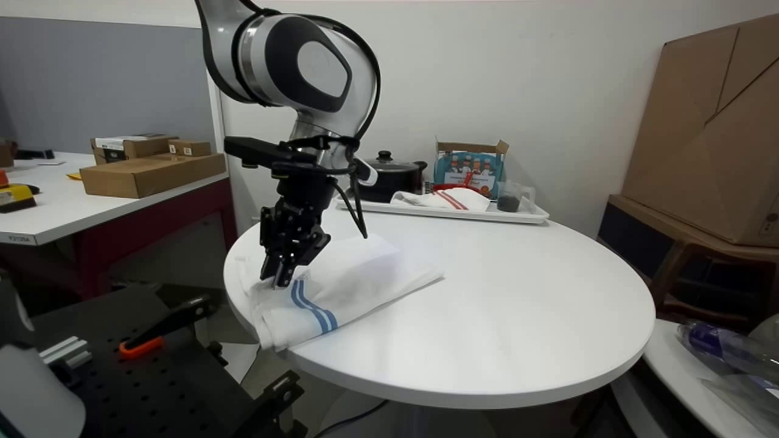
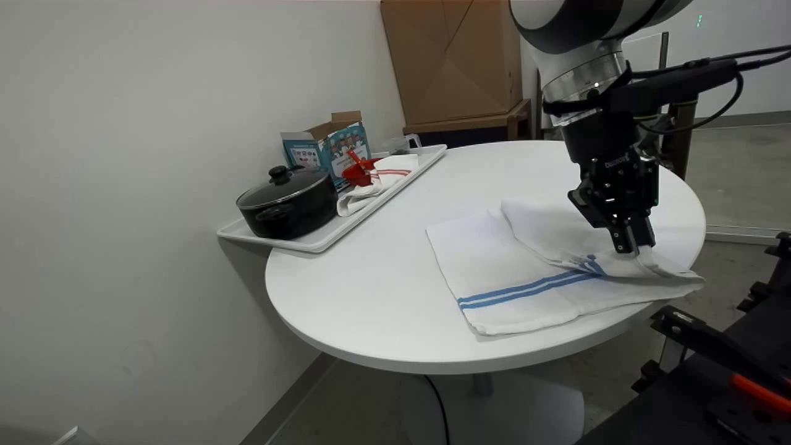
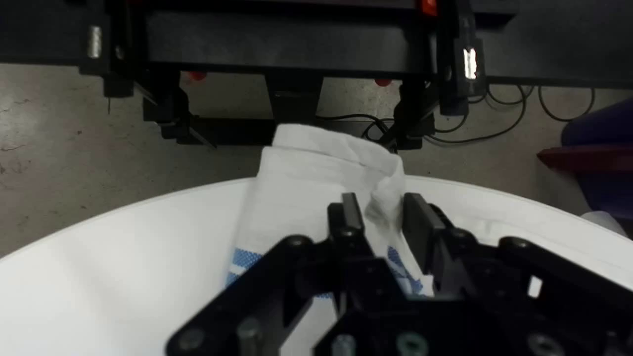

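Note:
A white towel with blue stripes (image 1: 358,285) lies folded over at the near left of the round white table, one end reaching the table's edge. In exterior view 2 the towel (image 2: 489,259) shows a lower layer spread flat, with a folded layer over it. My gripper (image 1: 278,278) points down onto the towel near that edge. The wrist view has its fingers (image 3: 351,216) parted, with a rumpled fold of the towel (image 3: 384,199) in the gap. This fold lies close against the right-hand finger; firm contact cannot be made out.
Along the wall, a white tray (image 2: 330,238) carries a black pot (image 2: 289,204), a blue box (image 2: 345,152) and a red-striped cloth (image 2: 393,169). The table's right half is bare. A dark perforated platform (image 1: 146,365) stands beside the table's near left.

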